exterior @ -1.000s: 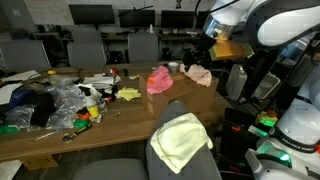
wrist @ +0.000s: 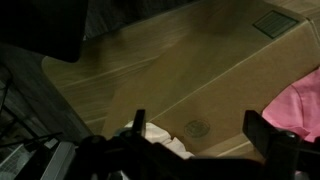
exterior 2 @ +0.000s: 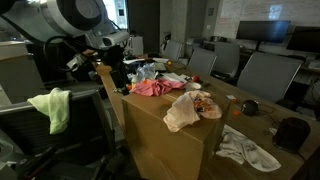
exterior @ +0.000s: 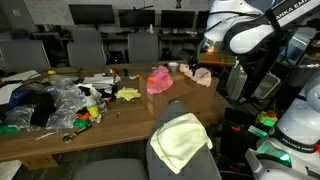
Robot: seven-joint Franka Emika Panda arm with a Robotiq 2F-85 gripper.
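My gripper is open, its two dark fingers apart at the bottom of the wrist view, with nothing gripped between them. Below it lies a cardboard box. A pink cloth shows at the right edge of that view, and part of a white cloth appears behind the fingers. From the second exterior side, the pink cloth and a pale cloth rest on top of the box area. A pale green towel hangs over a grey chair at the front.
A long wooden table carries plastic bags, bottles and tools at the left. Another pale cloth lies on the table to the right. Office chairs and monitors stand behind.
The arm has drawn back from the first exterior camera, appearing smaller, with its hand slightly lower. The cloths, towel and box look unmoved.
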